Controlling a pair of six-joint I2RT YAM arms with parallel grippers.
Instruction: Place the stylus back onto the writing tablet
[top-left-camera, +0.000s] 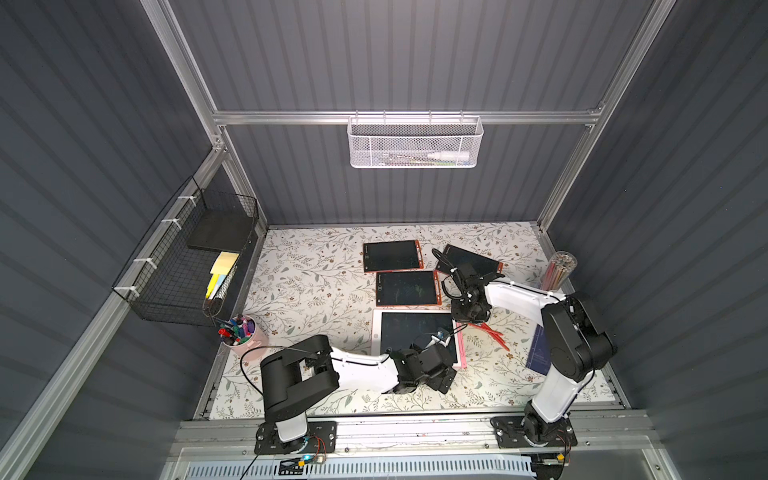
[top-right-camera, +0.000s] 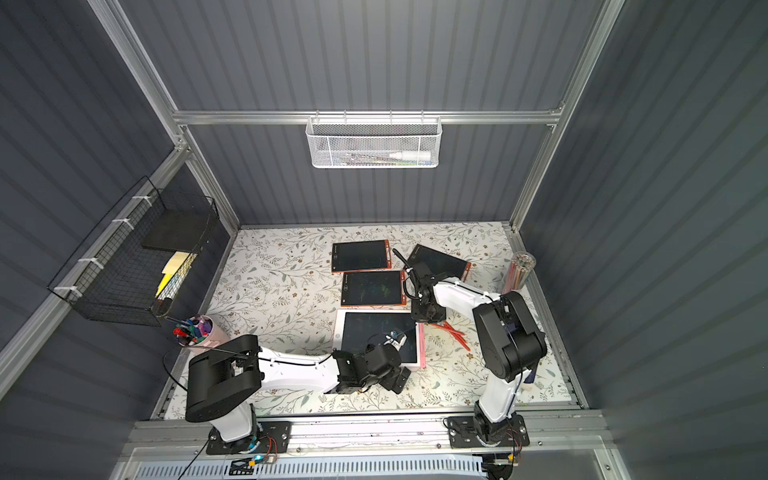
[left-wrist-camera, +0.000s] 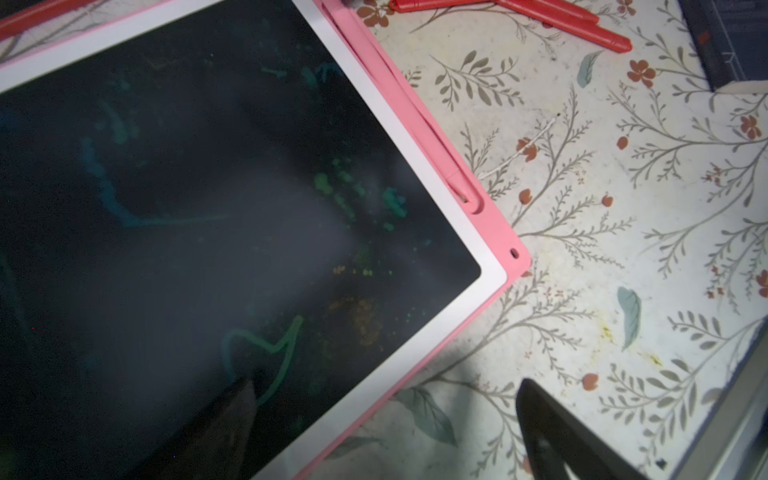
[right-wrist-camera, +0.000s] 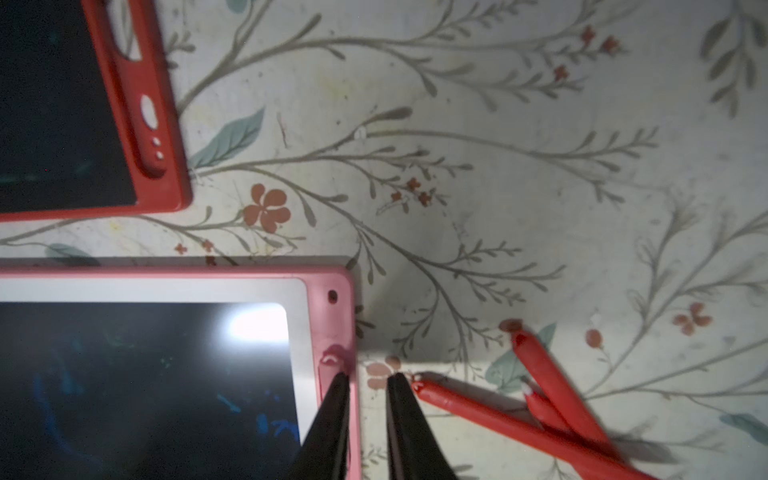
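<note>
A white-framed tablet (left-wrist-camera: 448, 232) with a pink right edge lies on the table's front middle. Along that edge runs a slot, with a pink stylus (left-wrist-camera: 457, 185) lying in it, its pale tip at the near end. In the right wrist view the stylus's rounded far end (right-wrist-camera: 332, 358) shows near the tablet's back right corner. My right gripper is part open over this edge, its left finger (right-wrist-camera: 339, 424) overlapping the slot in view; nothing shows between the fingers. My left gripper stands wide open and empty above the tablet's near right corner.
Several loose red styluses (right-wrist-camera: 496, 420) lie crossed just right of the tablet. Behind it are red-framed tablets (top-left-camera: 408, 288). A dark blue book (top-left-camera: 538, 350) lies at right, and a cup of pencils (top-left-camera: 558, 272) stands at the back right. The table's left side is mostly clear.
</note>
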